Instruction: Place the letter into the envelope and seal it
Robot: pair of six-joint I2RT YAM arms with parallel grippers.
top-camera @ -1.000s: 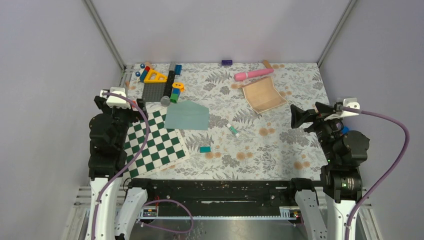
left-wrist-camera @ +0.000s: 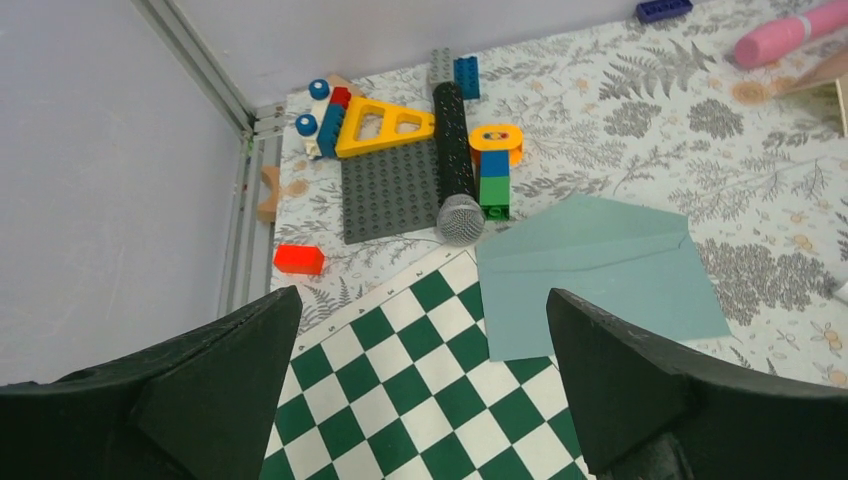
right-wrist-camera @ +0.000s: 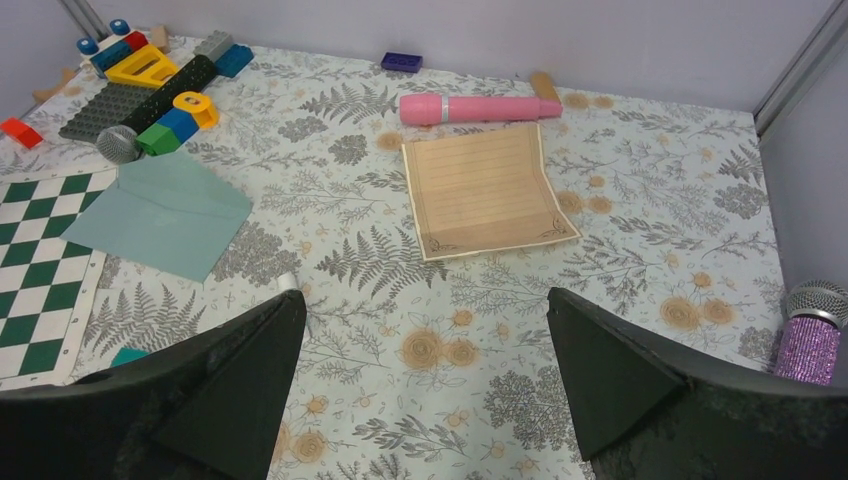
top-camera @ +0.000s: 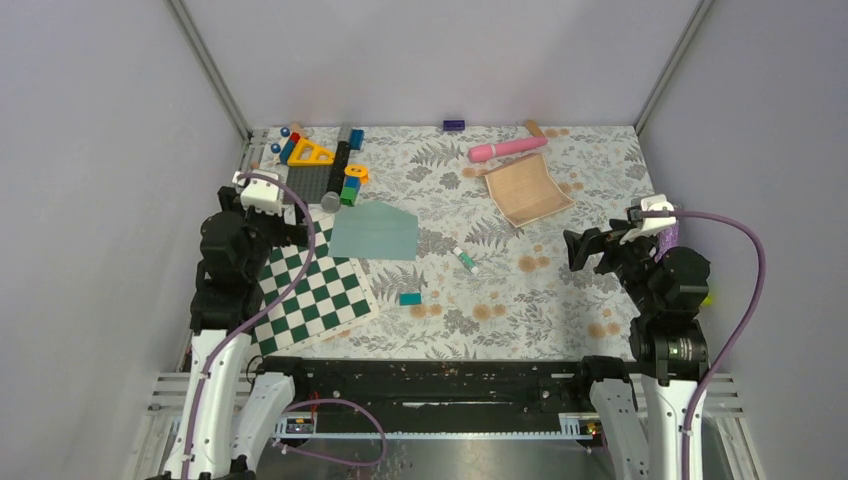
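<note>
The letter, a tan lined sheet (top-camera: 527,189) with slightly curled edges, lies at the back right of the table; the right wrist view shows it (right-wrist-camera: 485,190) whole. A pale teal envelope (top-camera: 373,233) rests left of centre, partly over the checkered board, its flap open toward the back (left-wrist-camera: 600,270). A small glue stick (top-camera: 465,260) lies to the envelope's right. Over the checkered board my left gripper is open and empty. My right gripper, also open and empty, hangs to the right, on the near side of the letter.
A pink bottle (top-camera: 508,149) sits just behind the letter. Toy bricks, a grey plate (top-camera: 307,184) and a black microphone (left-wrist-camera: 455,150) crowd the back left. A teal block (top-camera: 410,299) lies near the front. The table's centre and front right are mostly clear.
Both arms have moved inward: the left one to the right, the right one to the left and slightly forward. Letter, envelope and glue stick have stayed in place.
</note>
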